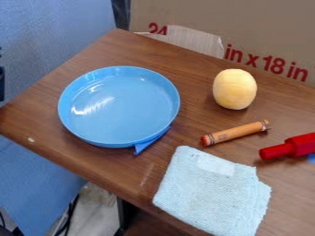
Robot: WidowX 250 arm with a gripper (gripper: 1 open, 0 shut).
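A blue plate (118, 103) lies on the wooden table at the left, with a small blue piece (145, 144) poking out under its lower right. A pale yellow round object (234, 88) stands at the back right. Below it lie an orange-brown cylinder (234, 132) and a red rolling-pin-like object (294, 146), partly cut off at the right edge. A light folded cloth (212, 194) lies near the front. A small dark shape (3, 81) at the far left edge may be part of the gripper; its state is unclear.
The wooden table (68, 161) has bare room around the plate and in the middle. A cardboard box (271, 28) stands behind it. A blue padded surface lies to the left, beyond the table's edge.
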